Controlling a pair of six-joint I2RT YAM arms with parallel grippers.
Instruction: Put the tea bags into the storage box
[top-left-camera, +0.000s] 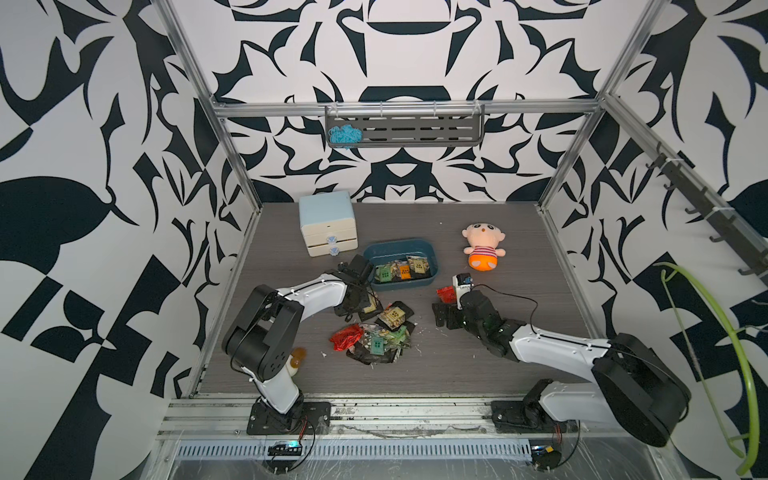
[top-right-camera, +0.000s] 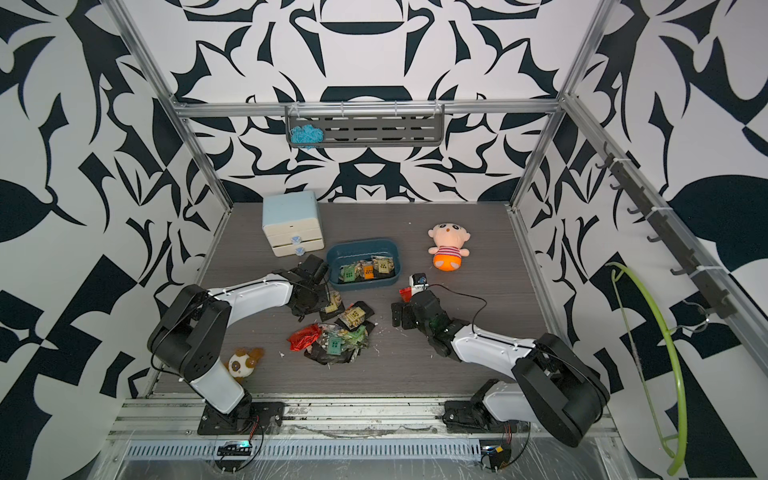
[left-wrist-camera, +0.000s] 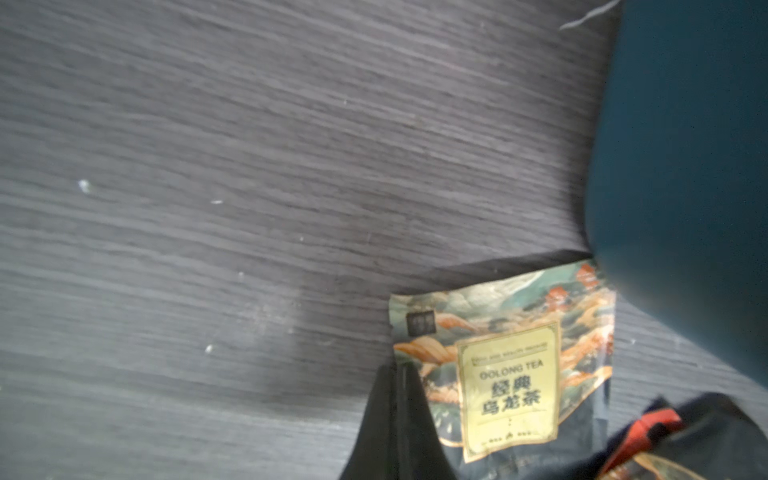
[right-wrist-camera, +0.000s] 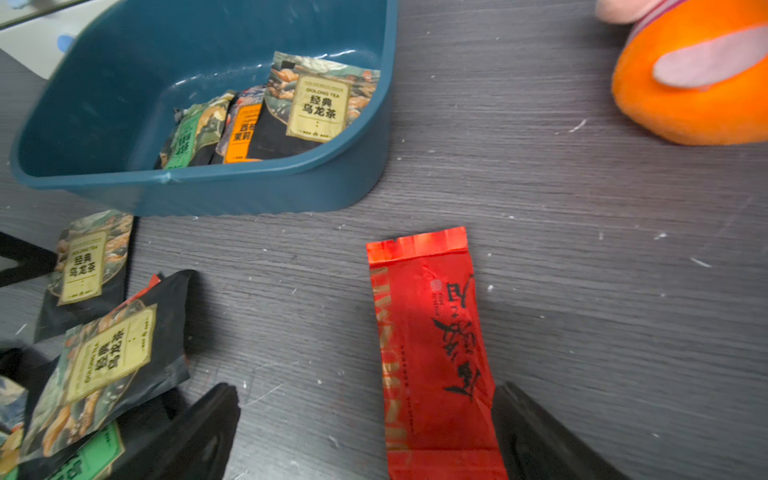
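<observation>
In the left wrist view my left gripper is shut, its tips together at the left edge of an oolong tea bag. That bag lies flat on the table outside the fingers, against the corner of the blue storage box. Inside the box rest several tea bags, among them an oolong one. My right gripper stands open above the table, with a red tea bag lying between and beyond its fingers. Another oolong bag tops the pile of bags left of it.
A red packet and green bags make up the pile's front. An orange plush doll sits right of the box, and a drawer cabinet stands behind left.
</observation>
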